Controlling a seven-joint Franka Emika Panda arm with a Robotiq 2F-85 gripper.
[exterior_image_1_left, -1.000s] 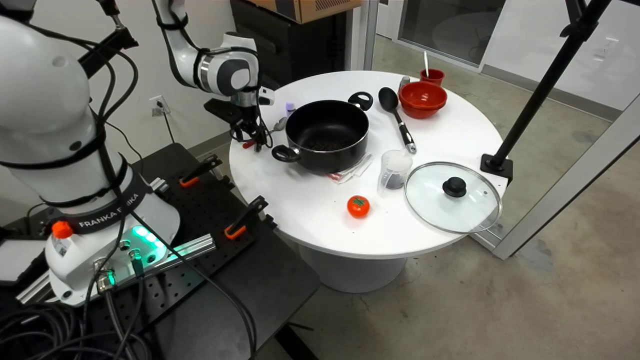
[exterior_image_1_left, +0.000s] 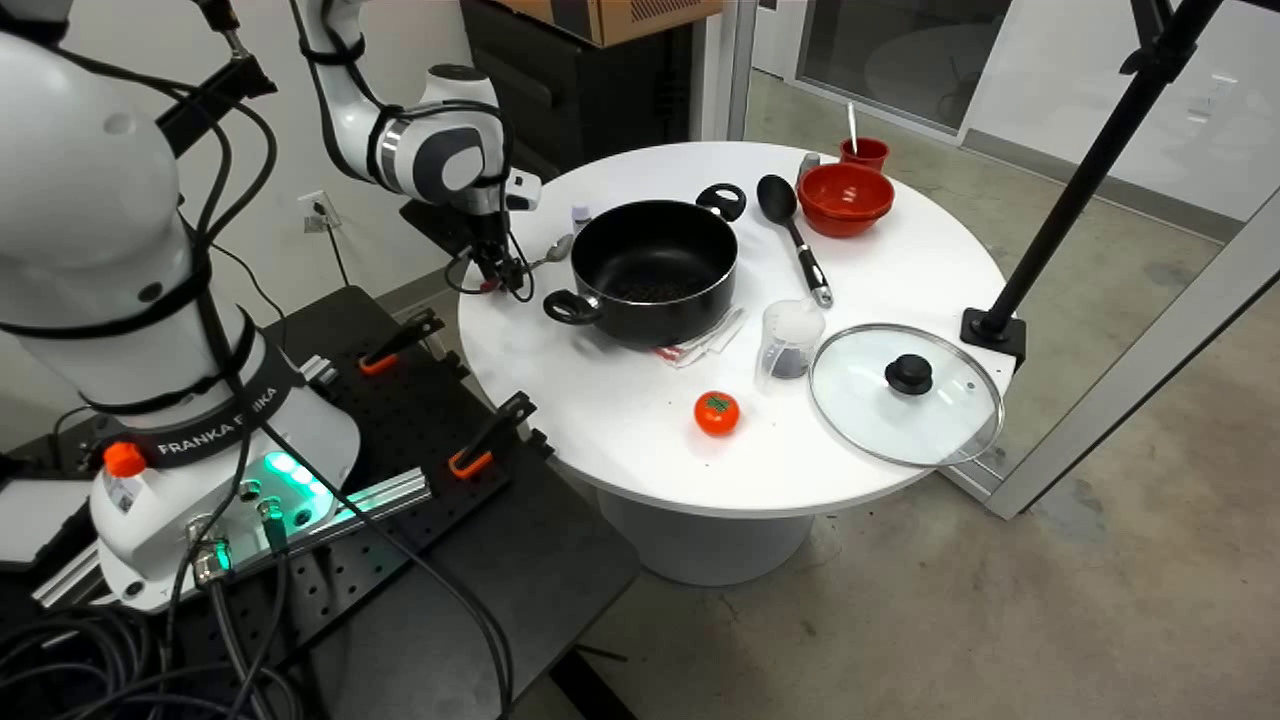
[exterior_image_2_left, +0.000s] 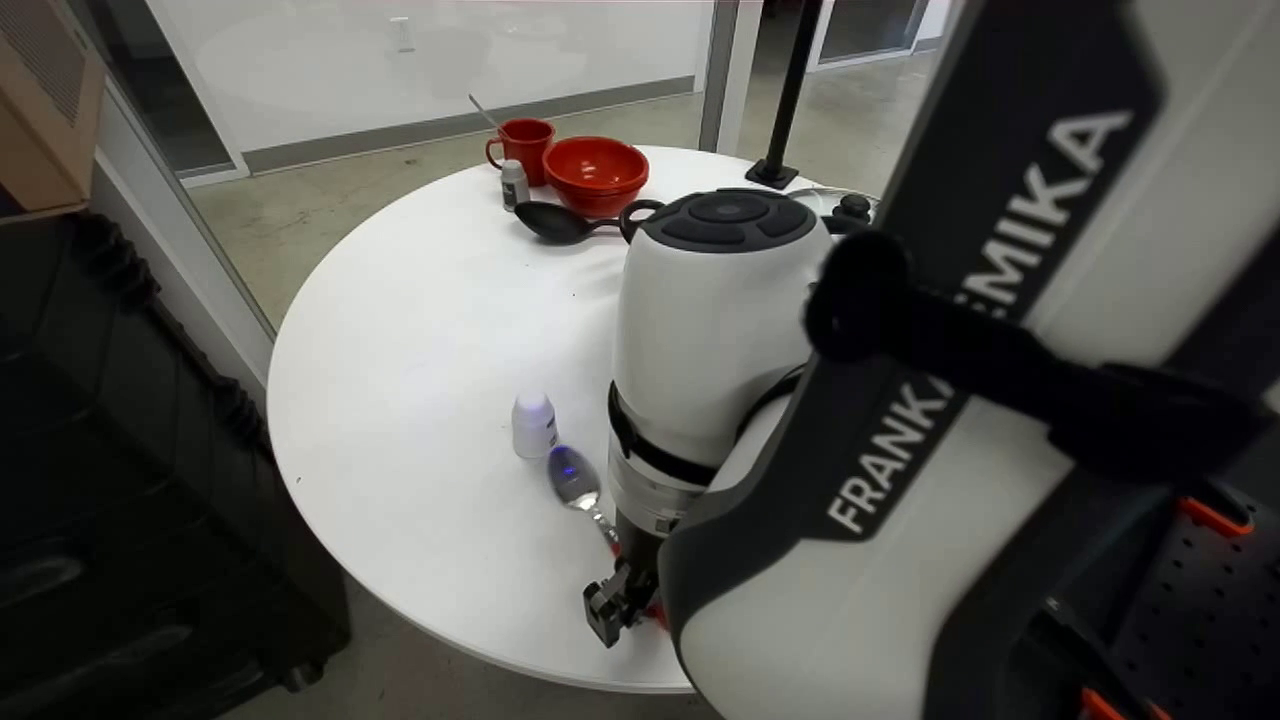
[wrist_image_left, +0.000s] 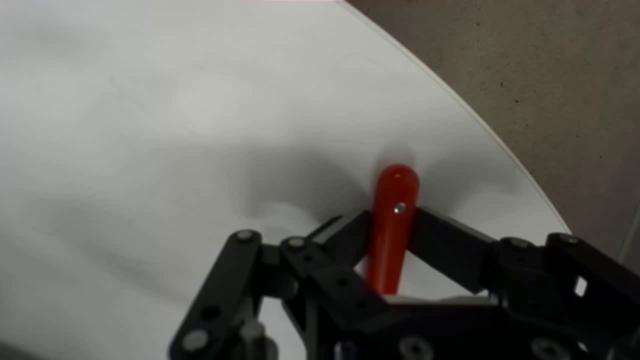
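A metal spoon (exterior_image_2_left: 573, 475) with a red handle (wrist_image_left: 391, 252) lies on the white round table (exterior_image_2_left: 396, 360), close to its edge. Over that handle my gripper points down, part open. One dark finger (wrist_image_left: 352, 234) is on each side of the handle, right up against it; whether they press on it I cannot tell. From the first exterior side, the gripper (exterior_image_1_left: 494, 274) is low at the table's left edge, with the spoon's bowl (exterior_image_1_left: 560, 247) sticking out toward the pot. The arm hides part of the handle in the second exterior view.
A black pot (exterior_image_1_left: 654, 270) stands right of the gripper, and a small white bottle (exterior_image_2_left: 534, 426) is by the spoon's bowl. Farther off are a ladle (exterior_image_1_left: 792, 234), red bowls (exterior_image_1_left: 846, 198), a tomato (exterior_image_1_left: 716, 413), a clear cup (exterior_image_1_left: 789, 340) and a glass lid (exterior_image_1_left: 906, 408).
The gripper has moved a little to the left and down in the first exterior view, along the red handle toward its end. The objects on the table look unmoved.
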